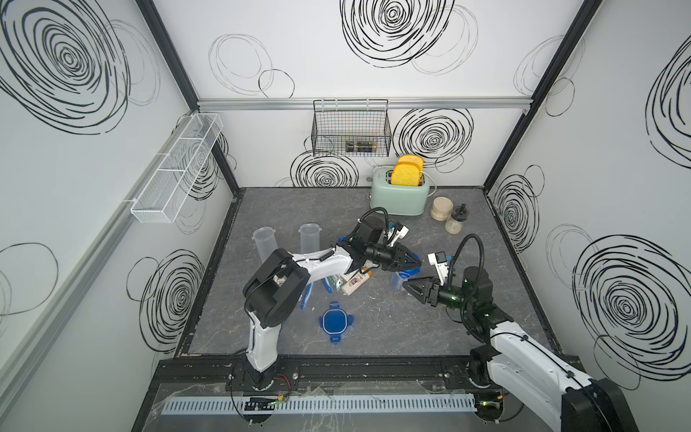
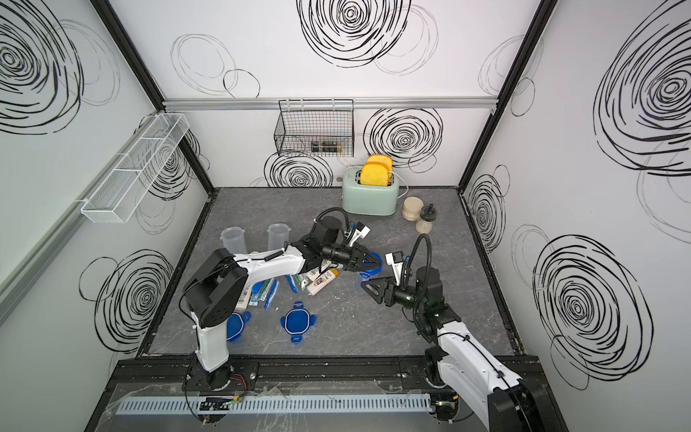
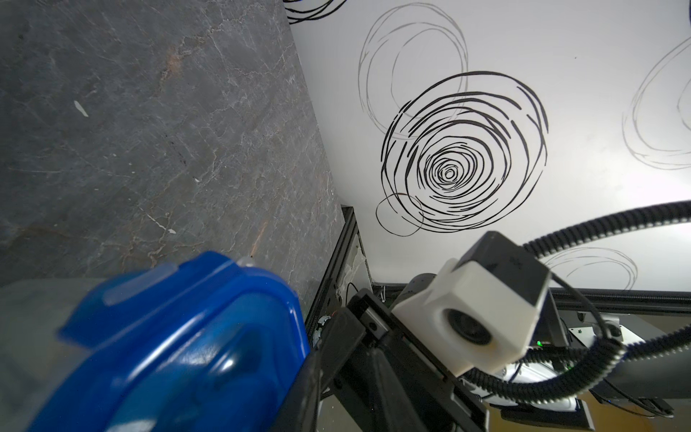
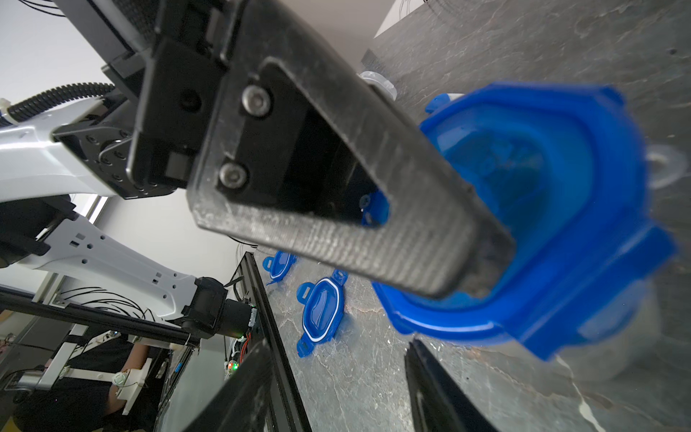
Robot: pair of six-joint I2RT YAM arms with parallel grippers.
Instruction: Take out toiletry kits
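Note:
A clear container with a blue lid [image 4: 561, 180] stands right of centre, my left gripper [image 1: 411, 262] at its top; in the right wrist view that gripper's black finger lies over the lid, and whether it grips is unclear. My right gripper [image 1: 413, 288] is just in front of the container; what is between its fingers does not show clearly. Left of them lie toiletry items, including a pale tube [image 2: 322, 283] and blue-handled toothbrushes [image 2: 270, 293]. Two empty clear cups [image 1: 309, 234] [image 1: 264, 237] stand behind, and loose blue lids [image 2: 297, 322] [image 2: 234, 328] lie in front.
A mint toaster [image 1: 397, 200] with yellow slices, a beige jar [image 1: 441, 208] and a dark-topped jar [image 1: 454, 221] stand at the back right. Wire baskets hang on the back [image 1: 351, 129] and left [image 1: 172, 176] walls. The table's right side is fairly clear.

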